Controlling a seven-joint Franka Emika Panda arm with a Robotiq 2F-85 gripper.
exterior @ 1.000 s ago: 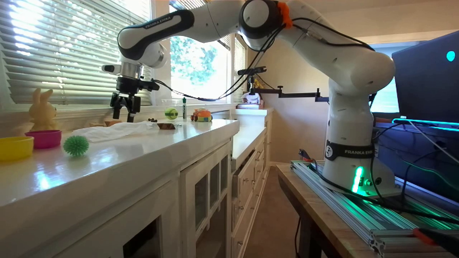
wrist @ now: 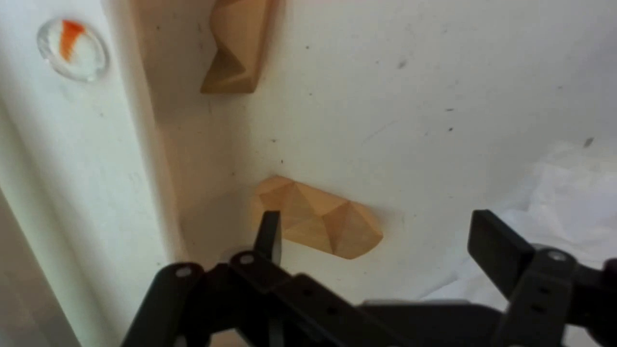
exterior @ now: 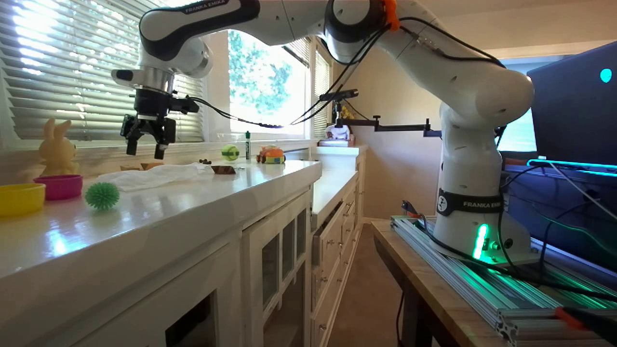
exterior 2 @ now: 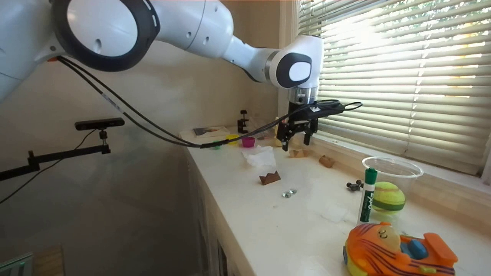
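Note:
My gripper hangs open above the white counter (wrist: pixel 405 139), its black fingers wide apart and nothing between them. Below, in the wrist view, a folded brown paper piece (wrist: pixel 324 222) lies flat, partly behind the left finger. Another brown piece (wrist: pixel 243 40) rests farther along the window ledge. Crumpled white paper (wrist: pixel 567 202) spreads beyond the right finger. From exterior view 2, the gripper (exterior 2: pixel 295 142) appears over the back of the counter near the brown piece (exterior 2: pixel 298 153); a third brown piece (exterior 2: pixel 270 178) stands closer to the front edge.
A magenta bowl (exterior: pixel 60 187), yellow bowl (exterior: pixel 22 199), spiky green ball (exterior: pixel 102 196) and rabbit figure (exterior: pixel 57 147) occupy one end. Toward the other are a marker (exterior 2: pixel 368 197), a clear cup (exterior 2: pixel 392 166), a tennis ball (exterior 2: pixel 388 197) and an orange toy (exterior 2: pixel 391 253). Glass beads (exterior 2: pixel 289 193) lie mid-counter.
The arm has swung left in exterior view 1, toward the rabbit and bowls, and the gripper sits slightly higher. Its fingers remain open, and the counter objects look unmoved.

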